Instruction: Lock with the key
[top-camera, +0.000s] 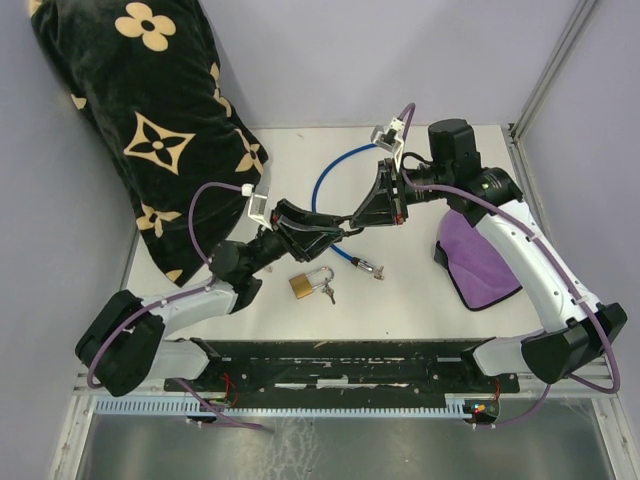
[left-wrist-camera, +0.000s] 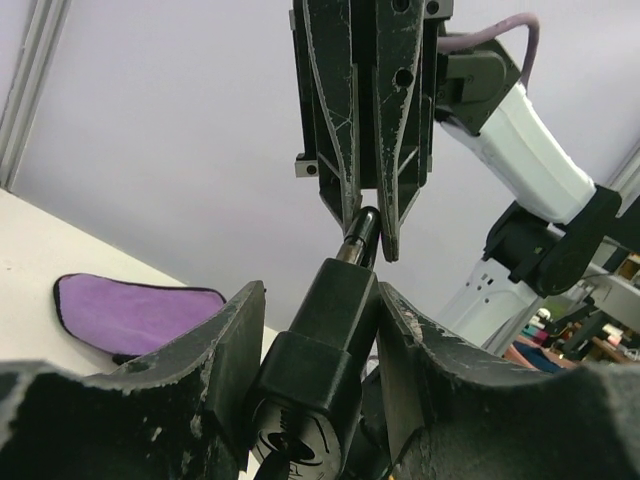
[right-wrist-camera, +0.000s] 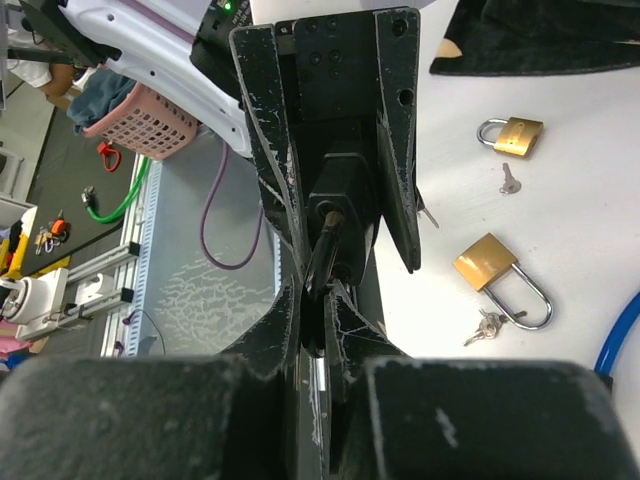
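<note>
My left gripper (top-camera: 318, 236) is shut on a black lock (left-wrist-camera: 318, 355), seen end-on with its keyhole face low in the left wrist view. My right gripper (top-camera: 374, 210) meets it at centre, its fingers shut on the lock's dark, rod-like shackle (right-wrist-camera: 324, 250), which stands out from the lock body. Any key in the black lock is hard to make out. A brass padlock (top-camera: 302, 286) with keys (top-camera: 329, 293) lies on the table below; a second brass padlock (right-wrist-camera: 518, 136) with a key (right-wrist-camera: 509, 181) shows in the right wrist view.
A blue hose (top-camera: 320, 185) with a metal fitting lies behind and beside the grippers. A purple pouch (top-camera: 475, 255) is at right, a black patterned cloth (top-camera: 150, 120) at back left. The table's front middle holds the brass padlock with keys and the hose's metal fitting.
</note>
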